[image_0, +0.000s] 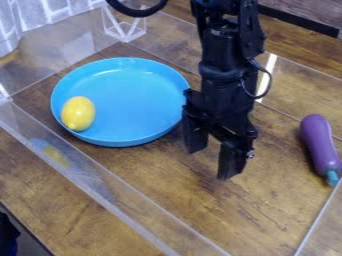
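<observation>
My black gripper (214, 145) hangs over the wooden table in the middle of the view, its two fingers spread apart and pointing down, with nothing visible between them. Left of it is a round blue plate (120, 82) holding a yellow egg-shaped object (78, 113) near its left side. To the right, a long purple object (318, 142) with a teal tip lies on the wood, apart from the gripper.
A pale strip (263, 85) lies behind the arm. Clear plastic walls run along the left edge and lower left. The wooden surface (160, 200) in front of the gripper is bare.
</observation>
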